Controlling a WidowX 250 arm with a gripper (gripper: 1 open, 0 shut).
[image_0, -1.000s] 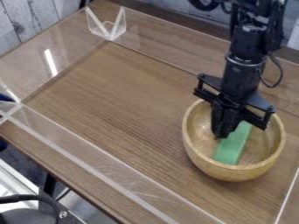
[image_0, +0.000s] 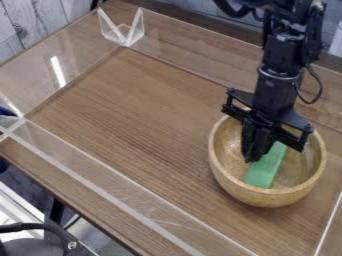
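Observation:
A tan bowl (image_0: 235, 182) sits at the right of the wooden table, with a green oblong object (image_0: 265, 172) lying inside it. My black gripper (image_0: 254, 143) reaches down into the bowl from above, over the upper part of the green object and partly hiding it. The fingertips are small and dark; nothing clearly shows held between them, and it looks shut.
The wooden tabletop (image_0: 114, 135) is clear to the left and middle. A clear plastic container (image_0: 122, 28) stands at the back left. Dark hardware (image_0: 27, 240) shows at the bottom-left corner, off the table's edge.
My gripper and arm have shifted very slightly over the bowl; the bowl and green object look almost unchanged.

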